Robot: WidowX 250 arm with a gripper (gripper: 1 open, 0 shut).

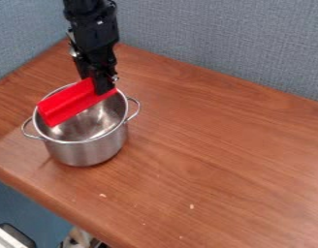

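Note:
A steel pot (90, 145) with two loop handles stands at the left of the wooden table. My black gripper (104, 84) is over the pot's back rim, shut on a red block (74, 99), which is tilted and held at the height of the pot's opening, over its left part.
The table is clear to the right of the pot. Padded grey walls (227, 44) border it at the back and left. Its front edge runs just below the pot, with a blue floor beyond.

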